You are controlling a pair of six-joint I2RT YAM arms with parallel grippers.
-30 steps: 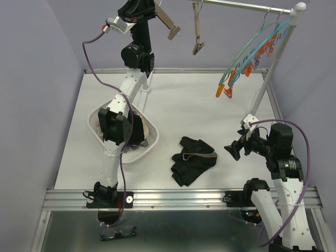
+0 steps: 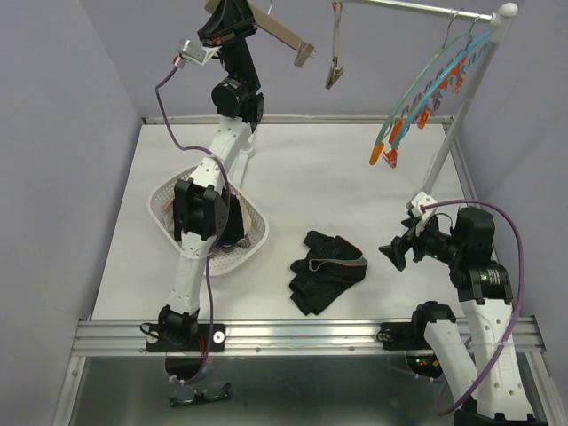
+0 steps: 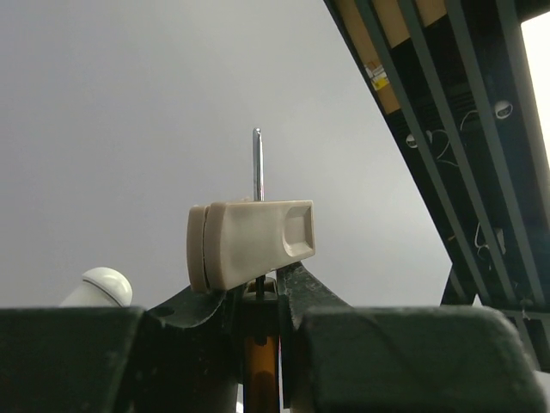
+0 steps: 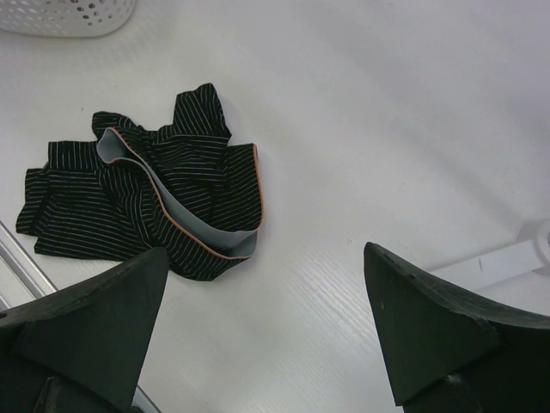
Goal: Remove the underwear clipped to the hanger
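Note:
The underwear (image 2: 327, 273), black with fine stripes and a grey waistband, lies crumpled on the white table. In the right wrist view the underwear (image 4: 155, 189) is crumpled, apart from any clip. At the top edge of the top view my left gripper (image 2: 232, 19) is shut on a beige hanger (image 2: 282, 34). From the left wrist, the beige hanger (image 3: 262, 243) sits end-on at the fingertips, its metal hook pointing up; my left gripper closes beneath it. Right of the underwear, my right gripper (image 2: 404, 247) stands open and empty above the table.
A white basket (image 2: 256, 232) with dark cloth inside stands at the left, under my left arm. Overhead runs a white rail (image 2: 422, 9), carrying another beige hanger (image 2: 336, 49) and a blue-green hanger (image 2: 417, 84) with orange clips. The table's middle back is bare.
My left arm has shifted slightly, and the beige hanger in its gripper has moved a little right. The hangers on the rail sway slightly. Underwear and right arm are unchanged.

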